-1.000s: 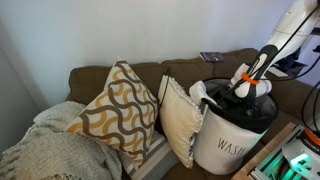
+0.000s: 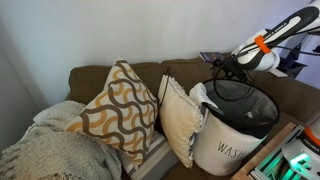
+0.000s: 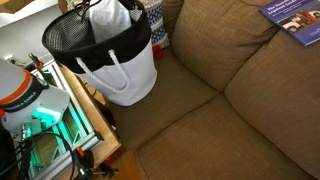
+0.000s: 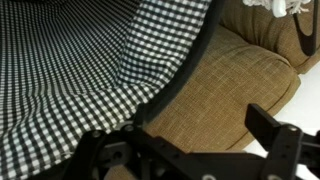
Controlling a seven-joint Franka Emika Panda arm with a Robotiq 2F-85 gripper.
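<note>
A white laundry basket [image 2: 222,145] lettered "WASH" has a black rim and a dark checked mesh lining [image 4: 60,80]. White cloth [image 2: 200,97] lies against its left rim; exterior view 2 shows white cloth [image 3: 108,20] at the basket's mouth. My gripper [image 2: 230,70] hovers around the basket's far rim. In the wrist view the gripper is open, its black fingers [image 4: 268,125] wide apart, with only the brown sofa showing between them. The lining and the rim are to the left there. Part of the basket's inside is hidden.
A brown sofa [image 3: 190,130] surrounds the basket, with free seat room beside it. Patterned [image 2: 118,110] and cream [image 2: 180,120] pillows stand left of the basket. A book [image 3: 297,18] lies on the sofa. A wooden table edge [image 3: 100,115] borders the arm's base.
My gripper has risen out of the basket and moved back toward its far rim. The basket has shifted a little; the pillows look unmoved.
</note>
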